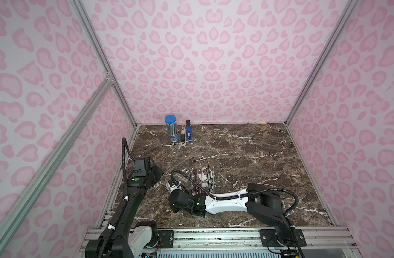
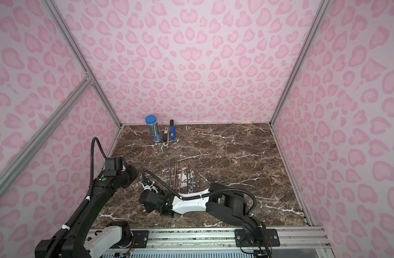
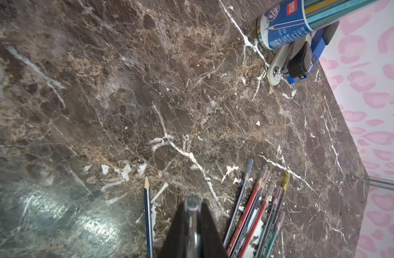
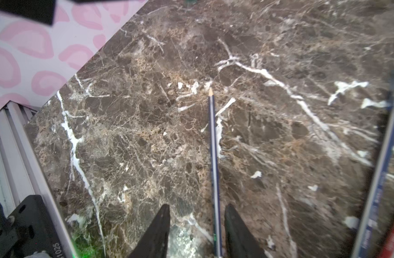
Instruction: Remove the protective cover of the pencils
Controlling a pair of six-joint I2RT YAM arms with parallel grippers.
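Observation:
In the left wrist view my left gripper is shut on a clear, narrow piece, apparently a pencil cap, blurred near the camera. A dark-blue pencil with a bare sharpened tip lies alone on the marble table. My right gripper stands open over its rear part, one finger on each side; I cannot tell whether they touch it. A group of pencils lies to the right of the lone one in the left wrist view, several with covers over their tips.
At the back stand or lie a blue-lidded pencil canister, a dark-and-silver stapler and a blue object. Both arms crowd the front left. The table's back right is clear.

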